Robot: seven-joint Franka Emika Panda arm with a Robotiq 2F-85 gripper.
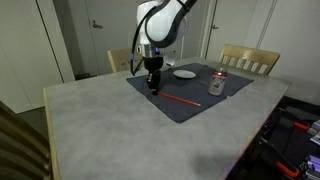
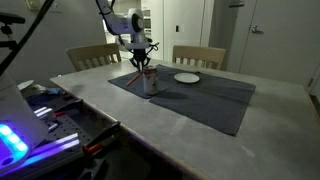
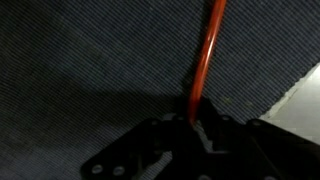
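A thin red-orange stick (image 1: 180, 98) lies across the dark mat, slanting toward the can. My gripper (image 1: 154, 92) is low over the mat at the stick's left end. In the wrist view the stick (image 3: 207, 55) runs down from the top edge, and its near end reaches between the dark fingertips of my gripper. Shadow hides whether the fingers press on it. From the far side, exterior view 2 shows my gripper (image 2: 138, 65) behind the can, close to the stick (image 2: 133, 79).
A can (image 1: 218, 82) stands on the mat beyond the stick's right end. Behind lies a white plate (image 1: 184, 74). The pale tabletop (image 1: 100, 130) is clear at the left and front. Chairs (image 1: 248, 60) stand around the table.
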